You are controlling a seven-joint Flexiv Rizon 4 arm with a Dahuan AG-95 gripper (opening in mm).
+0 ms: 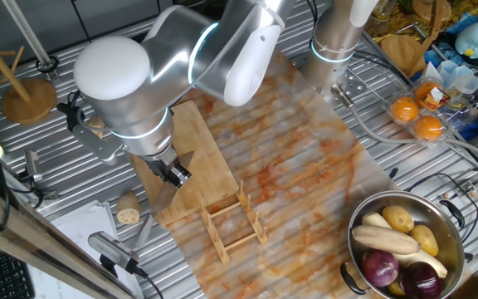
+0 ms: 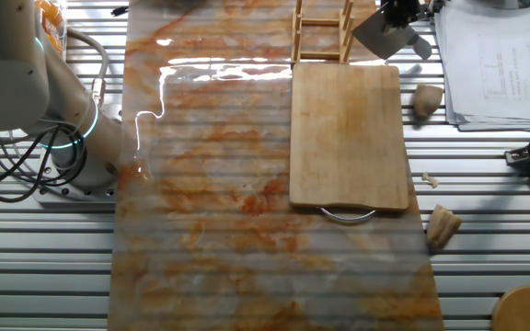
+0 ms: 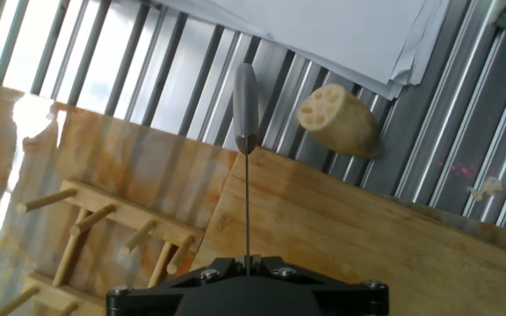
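A knife with a broad metal blade (image 2: 382, 39) and a grey handle (image 3: 246, 105) is held by the blade: my gripper is shut on it. In the wrist view the blade appears edge-on as a thin line, its handle pointing away from me. Exterior view 1 has the gripper (image 1: 175, 173) over the wooden cutting board (image 1: 206, 162), near the end beside the rack. A cut lotus root piece (image 3: 339, 121) lies off the board on the metal slats. The wooden peg rack (image 1: 256, 223) stands empty at the board's end.
A steel pot (image 1: 449, 242) with potatoes, lotus roots and purple onions stands at the right. Another root piece (image 2: 443, 227) lies beside the board. Papers (image 2: 486, 64) cover the slats nearby. Much of the marbled mat (image 2: 219, 248) is clear.
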